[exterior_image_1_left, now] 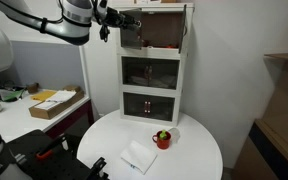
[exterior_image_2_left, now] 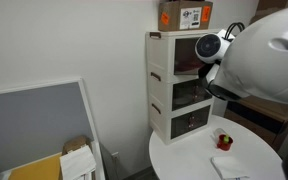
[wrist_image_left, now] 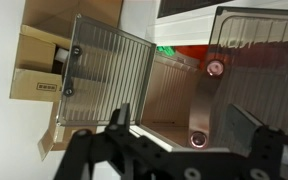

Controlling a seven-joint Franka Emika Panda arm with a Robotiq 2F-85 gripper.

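Observation:
At the top of the tall white cabinet [exterior_image_1_left: 181,85], my gripper stands open in front of the upper compartment. In the wrist view its dark fingers lie on both sides of a brown handle [wrist_image_left: 201,107] held by two round knobs on a ribbed glass door [wrist_image_left: 249,60]. The handle shows between the fingers, but whether they touch it I cannot tell. Another ribbed panel [wrist_image_left: 109,65] slants off to the left. Inside the upper compartment something red [wrist_image_left: 192,50] shows through a gap. In exterior view 2 the arm hides the gripper.
A cardboard box sits on the cabinet's top. Below, a round white table [exterior_image_1_left: 189,160] holds a red mug [exterior_image_1_left: 163,140] and a white cloth or paper [exterior_image_1_left: 139,156]. A wooden shelf unit [exterior_image_1_left: 284,110] stands at the right.

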